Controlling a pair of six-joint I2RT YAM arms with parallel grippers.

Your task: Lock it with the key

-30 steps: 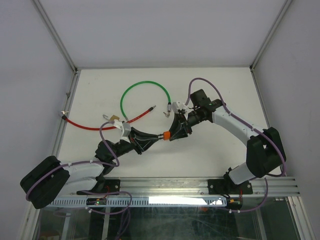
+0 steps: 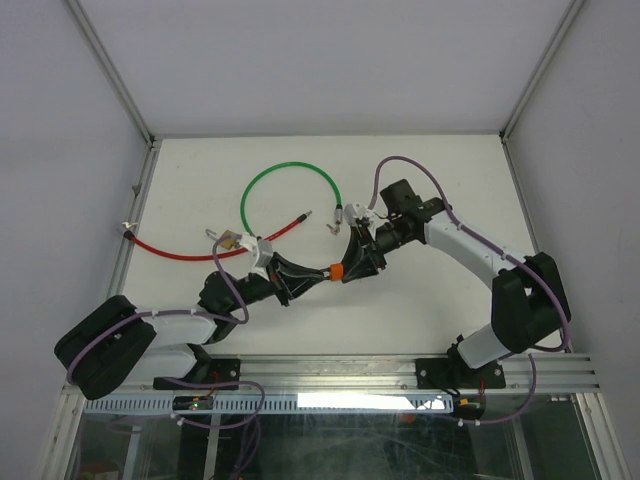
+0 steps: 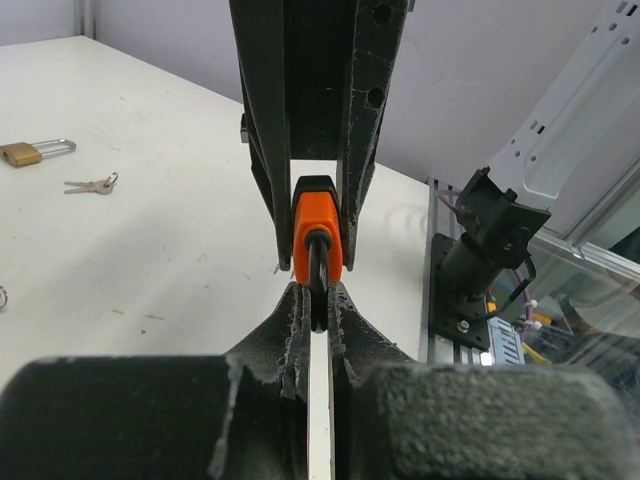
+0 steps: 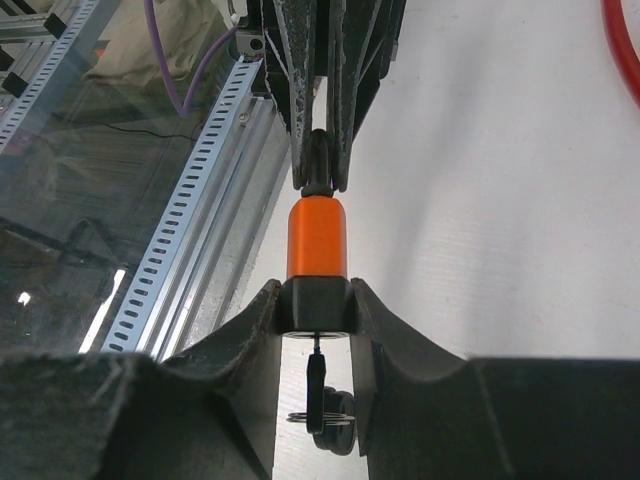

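An orange padlock-like body with black ends (image 4: pixel 316 235) is held between both grippers at the middle of the table. My left gripper is shut on its thin black end, and my right gripper is shut on its wider black end. A brass padlock (image 3: pixel 22 153) lies on the table at the left wrist view's upper left, and a small bunch of keys (image 3: pixel 95 186) lies beside it. In the top view another padlock (image 2: pixel 228 240) is partly behind my left arm.
A green hose (image 2: pixel 290 164) and a red hose (image 2: pixel 180 256) lie on the table behind and left of the grippers. The table's front edge with metal rail (image 2: pixel 320 370) runs below the arms. The back right of the table is clear.
My left arm has shifted slightly right and toward the back. The right gripper and the orange piece are nearly where they were.
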